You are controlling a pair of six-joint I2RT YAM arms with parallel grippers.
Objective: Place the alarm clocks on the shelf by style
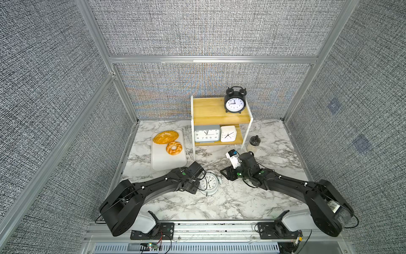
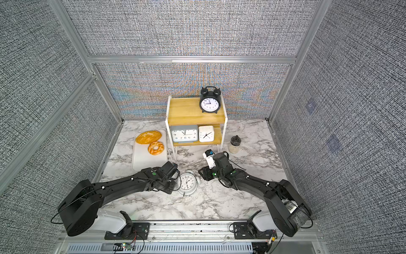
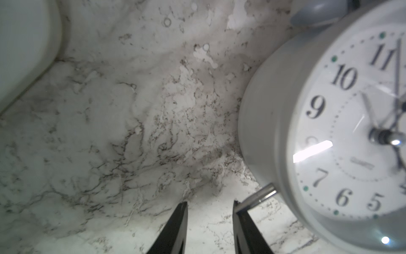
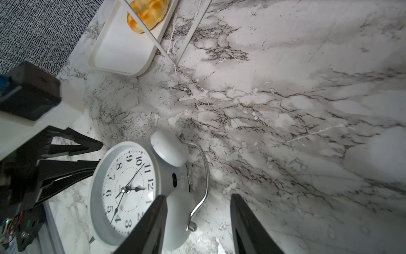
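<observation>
A white twin-bell alarm clock lies face up on the marble table between my two arms. Beside its left edge is my left gripper, fingers part open; one finger meets the clock's metal foot. To the right, at the bell and handle end, my right gripper stands part open, its fingers apart. The wooden shelf carries a black twin-bell clock at the right of its upper board. On the lower board sit a grey rectangular clock and a white square clock, side by side.
A white tray with two breads lies to the left of the shelf. On the right stands a dark-topped jar. The upper board's left half is bare, and the front of the table is mostly clear.
</observation>
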